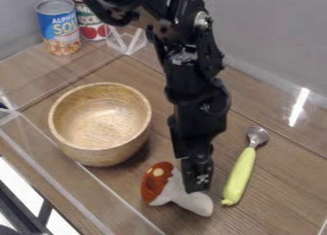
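A small red-and-white mushroom-like toy (166, 189) lies on its side on the wooden counter near the front. My gripper (196, 177) points down at it from above, its tips at the toy's white part; whether the fingers are open or closed on it is unclear. To the left sits a wooden bowl (99, 124). A green-handled utensil (240, 172) with a metal head lies to the right of my gripper.
An Alphabet soup can (59, 27) and a red-labelled can (94, 21) stand at the back left near the wall. The counter (274, 115) is bare at the back right. Its front edge runs along the lower left.
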